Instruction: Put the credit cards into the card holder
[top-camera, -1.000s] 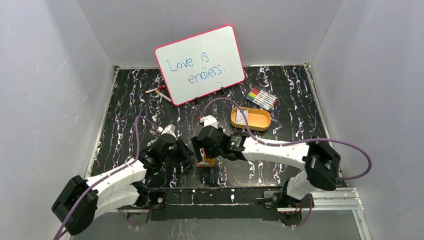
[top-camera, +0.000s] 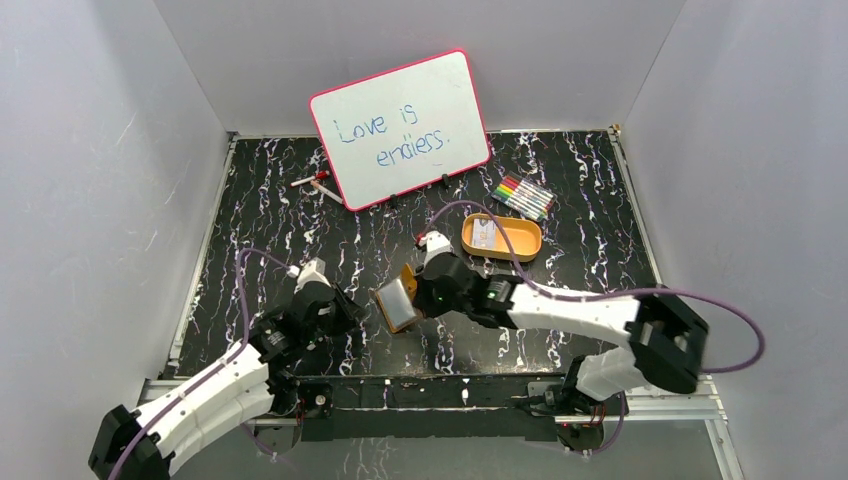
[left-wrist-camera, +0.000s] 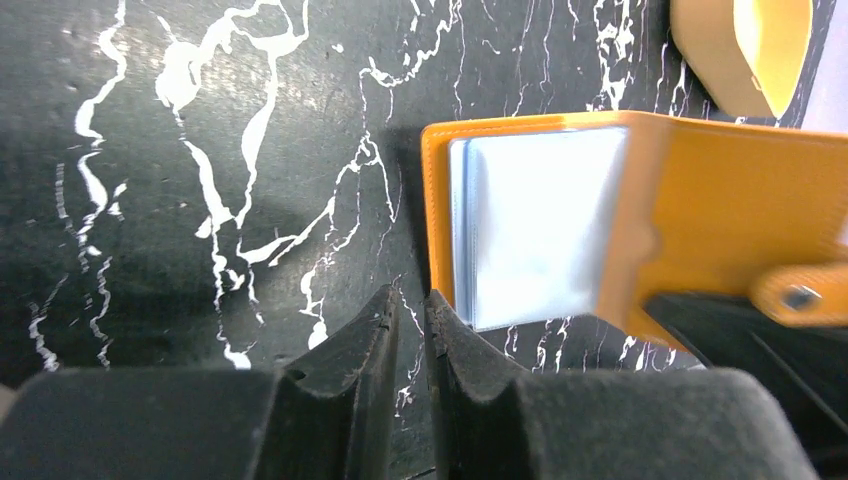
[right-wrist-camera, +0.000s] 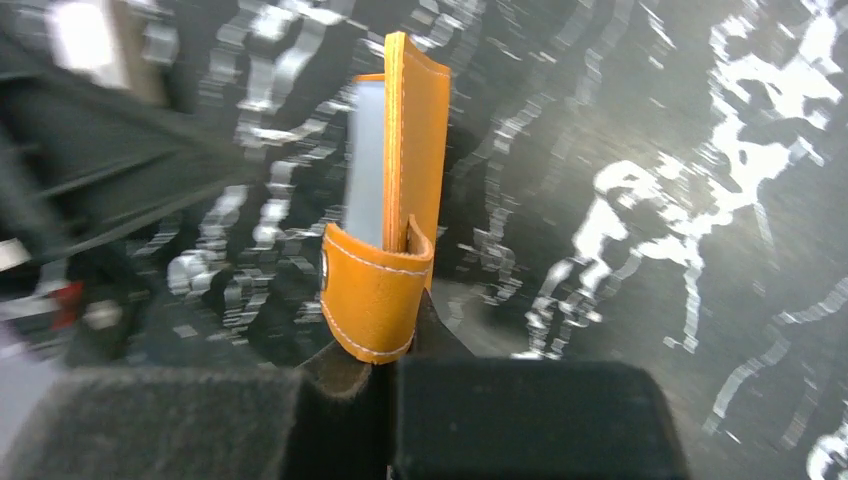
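Note:
The orange card holder (top-camera: 398, 306) is spread open near the table's front middle, its pale clear sleeves (left-wrist-camera: 545, 210) facing up in the left wrist view. My right gripper is shut on the holder by its strap side, at the strap (right-wrist-camera: 375, 300). Left of the holder, my left gripper is part open, a narrow gap between its fingertips and nothing in it. One fingertip is close to the holder's edge; I cannot tell whether they touch. A card (top-camera: 483, 232) lies in the left end of the orange tray (top-camera: 525, 240).
A whiteboard (top-camera: 400, 130) lies at the back, with loose markers (top-camera: 325, 190) by its left edge. Several coloured markers (top-camera: 524, 197) lie in a row behind the tray. Table to the right of the holder is partly under my right arm (top-camera: 570, 312).
My right gripper moved slightly to the right; the holder now shows turned, its pale sleeves in view. My left gripper has drawn back leftward from it.

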